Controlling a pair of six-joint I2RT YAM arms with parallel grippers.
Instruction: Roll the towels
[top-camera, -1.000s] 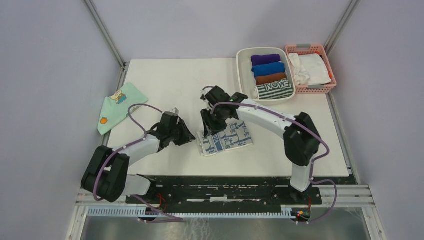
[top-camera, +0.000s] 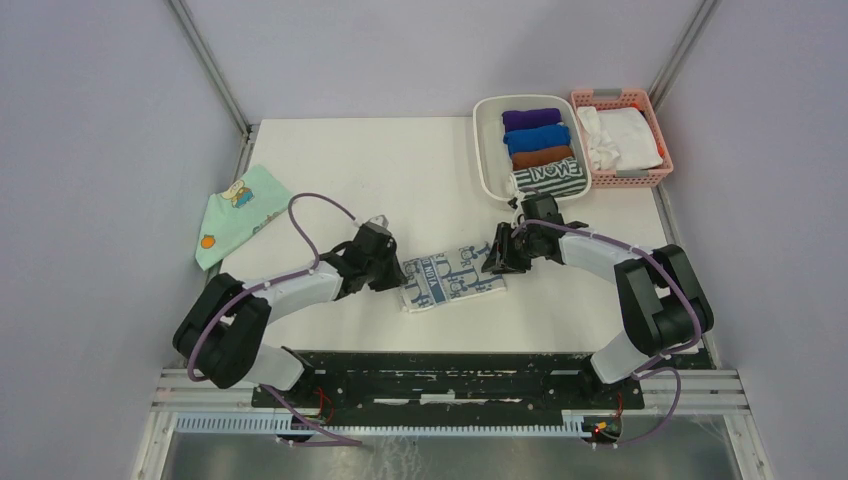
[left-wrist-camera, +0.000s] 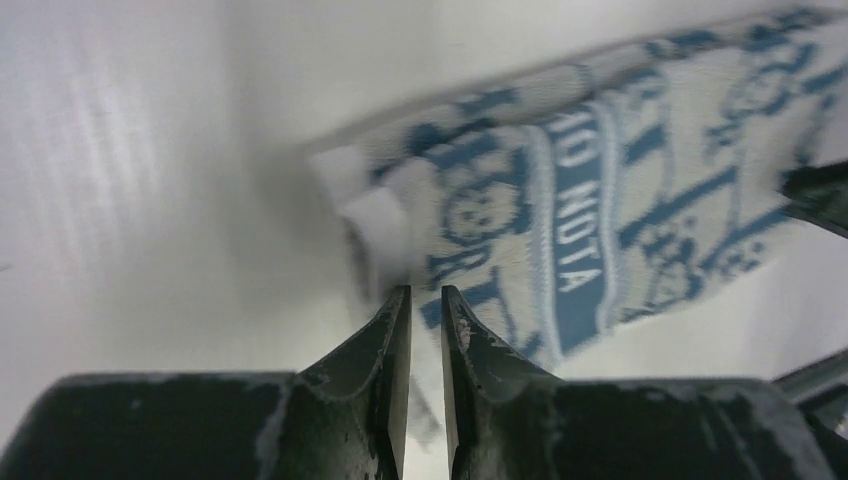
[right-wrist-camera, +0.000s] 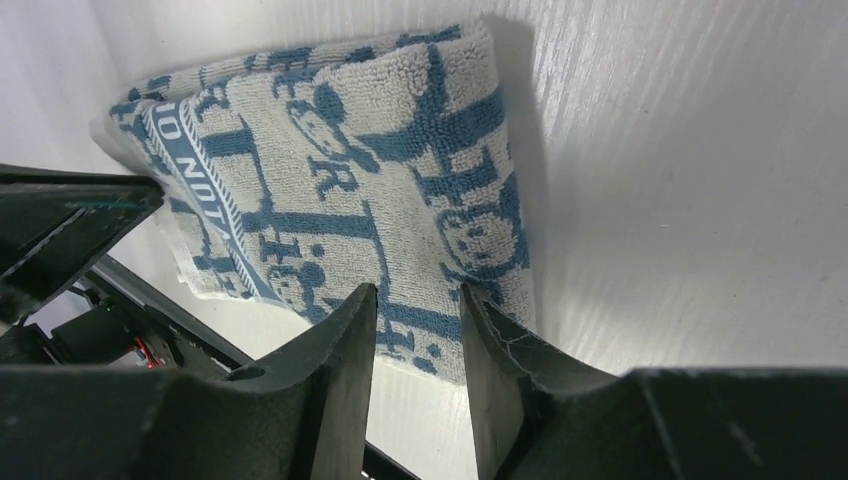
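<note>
A white towel with blue lettering (top-camera: 455, 276) lies folded into a flat strip on the table, at the front middle. My left gripper (top-camera: 402, 280) is at the towel's left end; in the left wrist view its fingers (left-wrist-camera: 397, 335) are close together on either side of the towel's edge (left-wrist-camera: 425, 350). At the opposite end is my right gripper, part open, its fingers (right-wrist-camera: 362, 320) apart over the towel's right end (right-wrist-camera: 485, 200). The right fingertips' depth against the cloth is hard to tell.
A white bin (top-camera: 487, 150) at the back right holds several rolled towels, among them a blue one (top-camera: 537, 138). Beside it stands a pink basket (top-camera: 665, 150) with white cloths. A green towel (top-camera: 238, 218) hangs over the left table edge. The table's back middle is clear.
My right gripper has moved right from the towel's left part to its right end and come lower. The left gripper has moved right onto the towel's left end. The towel stays in place.
</note>
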